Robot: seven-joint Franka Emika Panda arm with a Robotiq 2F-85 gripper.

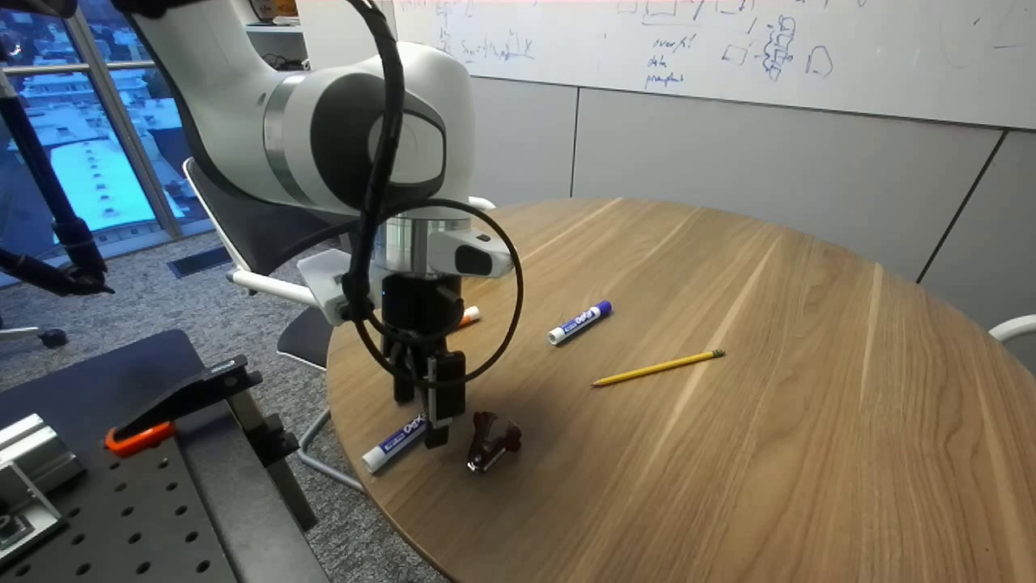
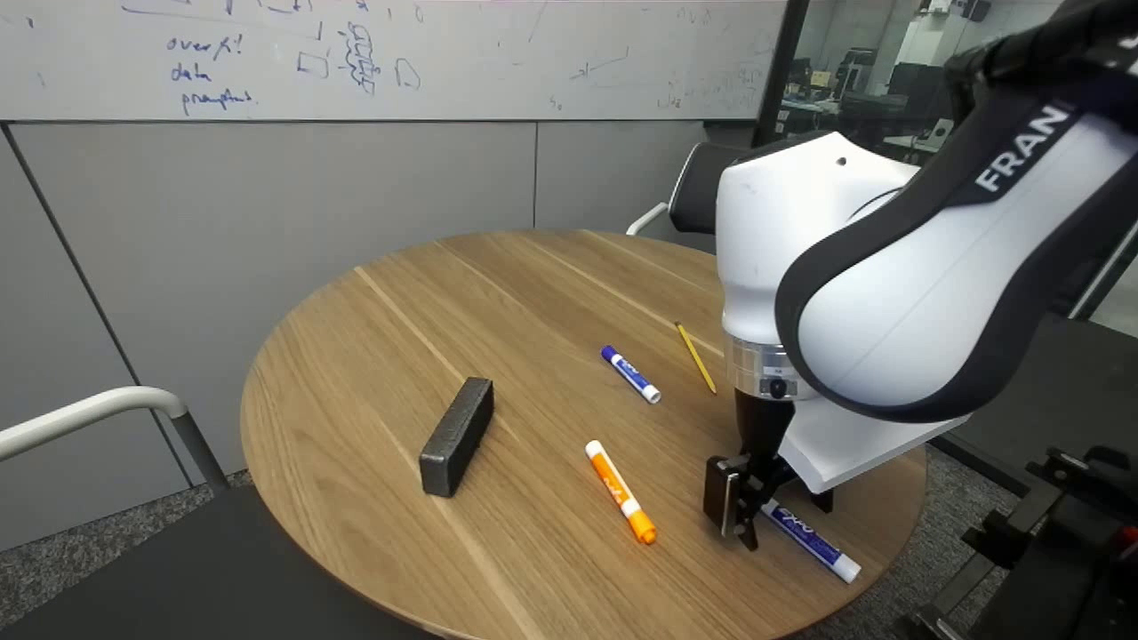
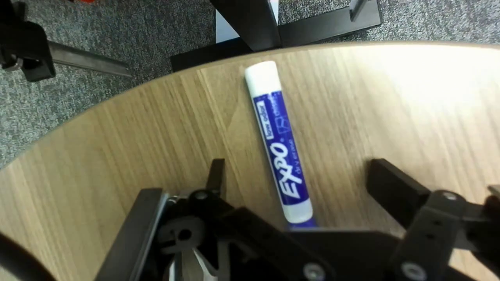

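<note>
A blue-and-white Expo marker [image 3: 281, 145] lies on the round wooden table close to its edge, its white end toward the rim. My gripper is open and low over it. One finger stands on either side of the marker in the wrist view, with bare wood between each finger and the barrel. The marker's blue cap end is mostly hidden under the gripper body there. In exterior view 1 the marker [image 1: 394, 445] reaches out from behind the fingers, and in exterior view 2 its white end [image 2: 845, 567] points to the lower right.
A dark red staple remover [image 1: 493, 440] sits just beside the gripper. Elsewhere on the table [image 1: 825, 437] lie a second blue marker [image 2: 631, 374], an orange marker [image 2: 621, 491], a yellow pencil [image 1: 658, 368] and a black eraser-like block [image 2: 458, 437]. The table's right side in exterior view 1 is clear.
</note>
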